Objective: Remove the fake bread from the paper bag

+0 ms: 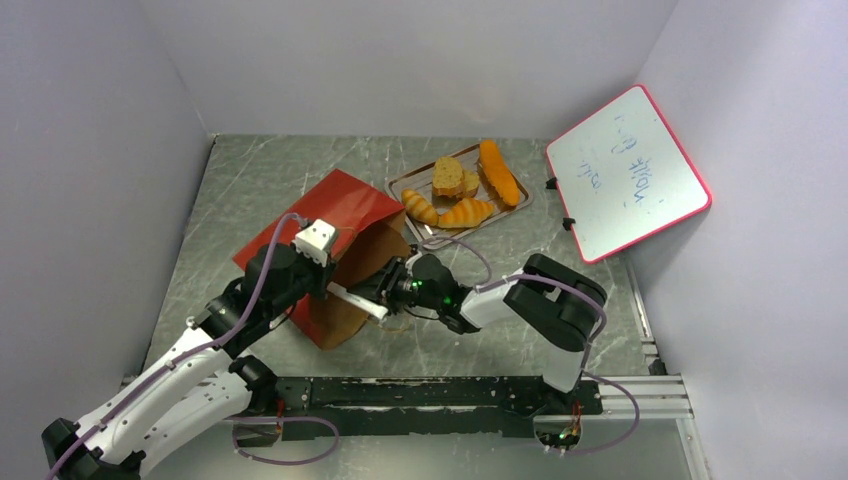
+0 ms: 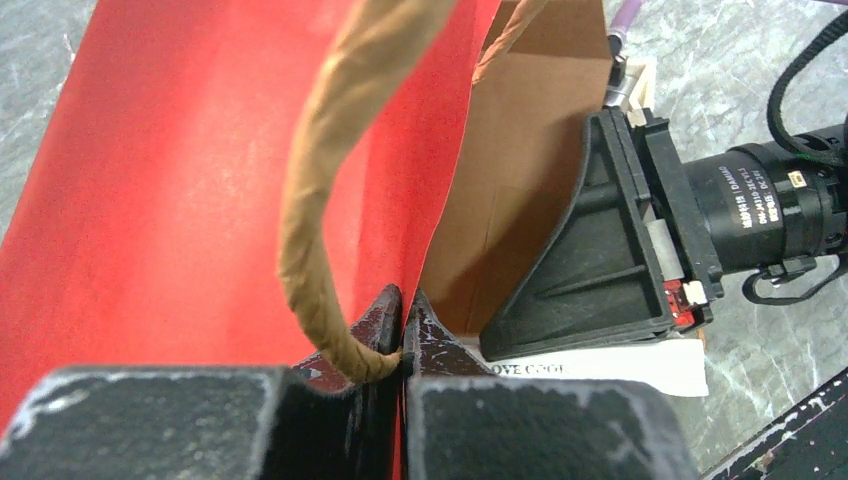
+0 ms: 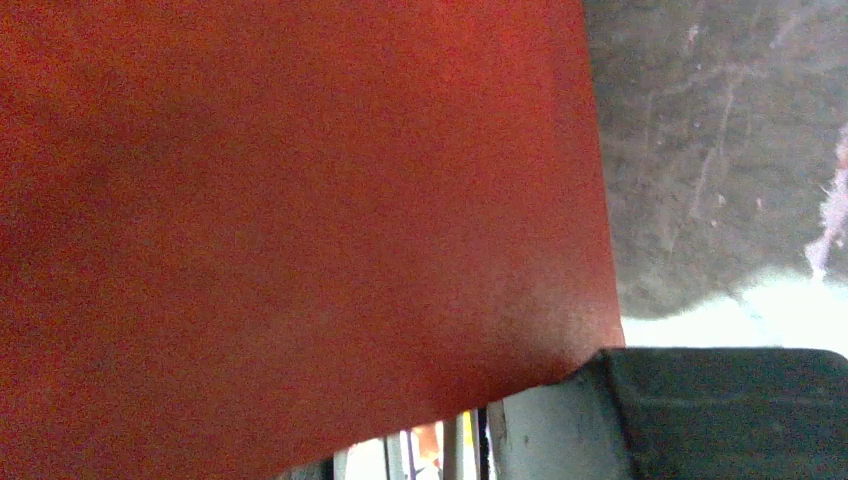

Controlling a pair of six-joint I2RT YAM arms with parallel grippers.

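Note:
The red paper bag (image 1: 335, 205) lies on its side, its brown mouth toward the right. My left gripper is shut on the bag's red edge, close by its twisted tan handle (image 2: 310, 230). My right gripper (image 1: 365, 290) reaches into the mouth. One black finger (image 2: 590, 250) of it shows in the left wrist view, beside a white lettered strip (image 2: 610, 368). Red paper covers most of the right wrist view and hides the gap between the fingers. No bread is visible inside the bag. On the tray lie a long loaf (image 1: 498, 172), bread slices (image 1: 447, 177) and two croissants (image 1: 467, 213).
The brown tray (image 1: 522, 198) stands just behind and to the right of the bag. A whiteboard (image 1: 630, 175) with a red frame is at the right. Bare grey tabletop (image 1: 560, 245) shows between the right arm and the whiteboard.

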